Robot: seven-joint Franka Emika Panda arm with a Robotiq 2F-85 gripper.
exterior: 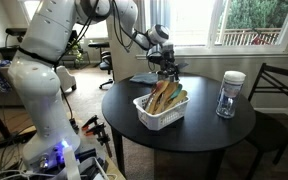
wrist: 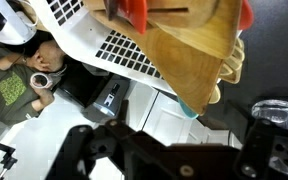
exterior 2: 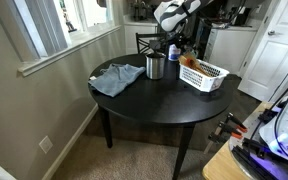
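A white slotted basket [exterior: 162,118] stands on the black round table, holding several wooden utensils [exterior: 166,97]. My gripper [exterior: 172,74] hangs above the table beyond the basket. In the wrist view the gripper is open, its dark fingers [wrist: 96,145] apart. A flat wooden utensil [wrist: 192,68] and a teal tip [wrist: 190,109] show just past the gap, and a red handle [wrist: 139,14] lies farther up. From the second exterior view, the basket [exterior 2: 198,75] sits close to the gripper, with the utensils leaning out. No object is seen held.
A metal pot [exterior 2: 155,66] and a grey cloth [exterior 2: 118,79] rest on the table. A white-and-dark canister [exterior: 230,93] stands to the basket's right in exterior view 1. The table's near part [exterior 2: 149,103] is bare. A black chair [exterior: 279,105] stands beside it.
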